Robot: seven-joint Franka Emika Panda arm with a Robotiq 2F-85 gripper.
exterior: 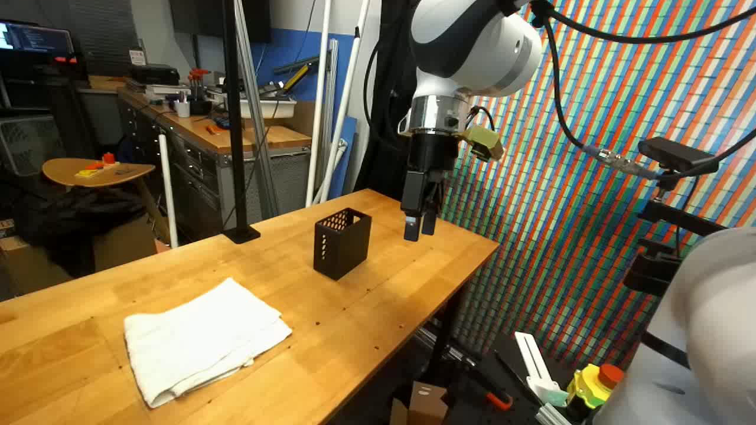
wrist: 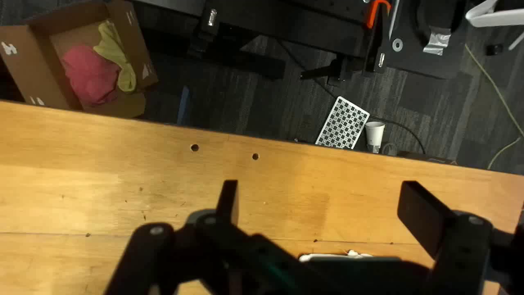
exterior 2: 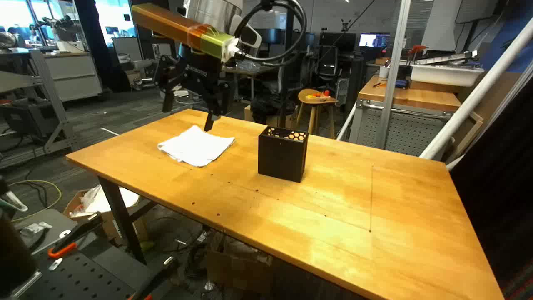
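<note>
High above the wooden table, my gripper [exterior: 420, 231] hangs open and empty, its two fingers wide apart in the wrist view [wrist: 321, 204]. A folded white cloth [exterior: 205, 339] lies flat on the tabletop; in the second exterior view the cloth [exterior 2: 196, 145] is at the table's far left, below and behind the gripper [exterior 2: 188, 116]. A black box [exterior: 342, 243] with an open top and honeycomb holes stands upright on the table, apart from the cloth. At the bottom of the wrist view, a white edge [wrist: 339, 256] peeks out, mostly hidden by the gripper; what it belongs to is unclear.
The wooden table [exterior 2: 339, 225] is bare around the box and cloth, with a wide clear stretch to the right. A black upright post [exterior: 235, 141] stands at the table's edge. Below the edge, a cardboard box [wrist: 44, 64] holds pink and yellow cloths on the floor.
</note>
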